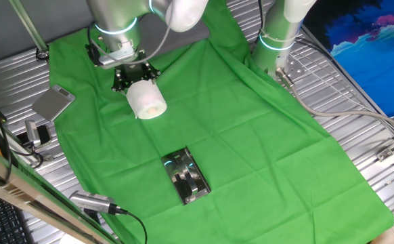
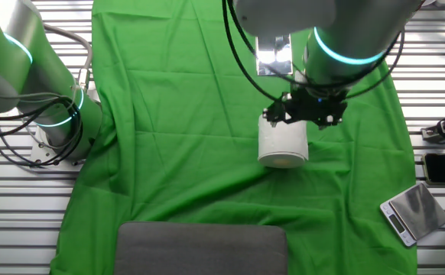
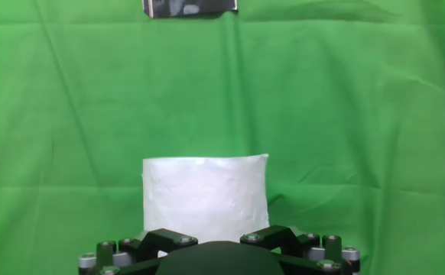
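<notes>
A white paper roll lies on the green cloth, its round end with the core facing the front in exterior view 1. Just above and behind it is my gripper, its black fingers spread wide. Exterior view 2 shows the gripper over the upper part of the roll. In the wrist view the roll rises centrally beyond the gripper, whose linkages splay to both sides; the roll's lower part is hidden. Whether any finger touches the roll I cannot tell.
A shiny dark metal tray-like object lies on the cloth in front of the roll. A small scale sits at the cloth's left edge. Open cloth surrounds the roll's front and right.
</notes>
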